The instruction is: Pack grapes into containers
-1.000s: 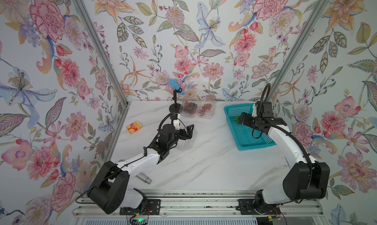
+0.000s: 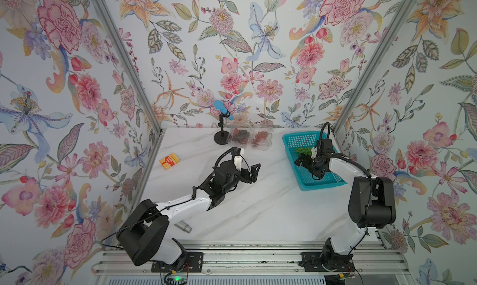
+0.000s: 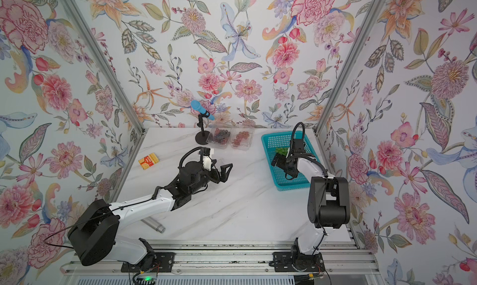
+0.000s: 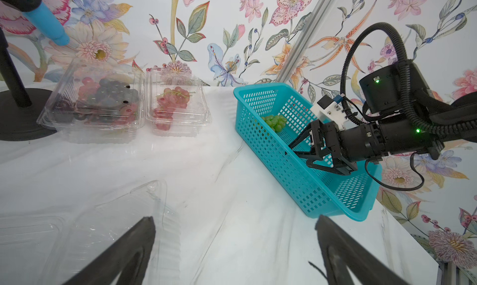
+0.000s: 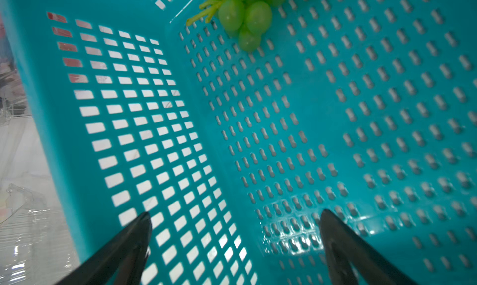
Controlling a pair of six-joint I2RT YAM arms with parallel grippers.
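Green grapes (image 5: 246, 14) lie in the far left part of the teal basket (image 4: 298, 181). My right gripper is open inside that basket, low near its left wall, nothing between its fingers; the grapes are ahead of it. Two clear lidded boxes stand at the back: one (image 4: 97, 98) with dark and red grapes, one (image 4: 178, 103) with red grapes. An open, empty clear container (image 4: 116, 225) lies on the table by my left gripper, which is open and empty above the table.
A microphone-like stand (image 2: 221, 136) with a blue head is left of the filled boxes. A yellow-red packet (image 2: 169, 160) lies far left, a grey cylinder (image 2: 183, 226) at front left. The table between the left arm and basket is clear.
My right gripper has moved left and down within the basket. The left gripper has shifted right and slightly lower in the view. The basket nudged slightly left.
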